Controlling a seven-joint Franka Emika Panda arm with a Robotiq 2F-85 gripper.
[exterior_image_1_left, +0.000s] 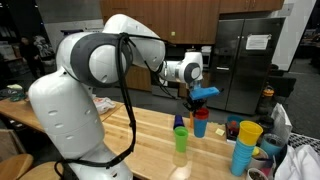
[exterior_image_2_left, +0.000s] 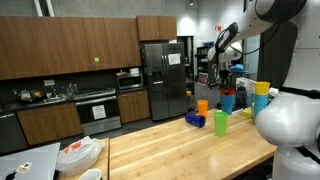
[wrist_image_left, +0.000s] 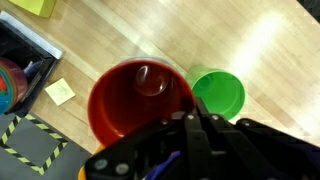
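Note:
A red cup sits nested in the top of a blue cup, both upright in exterior view 1. My gripper is directly above, shut on the red cup's rim. From the wrist view, I look down into the red cup, with the gripper at its right rim. Only the thin cup wall can lie between the fingers, and the exact contact is hard to make out. A green cup stands on the table close beside it. Exterior view 2 also shows the red cup over the blue one.
Stacked cups, with a yellow one among them, stand at the right of exterior view 1. A dark blue cup and an orange cup are nearby. The wooden table has wide bare room.

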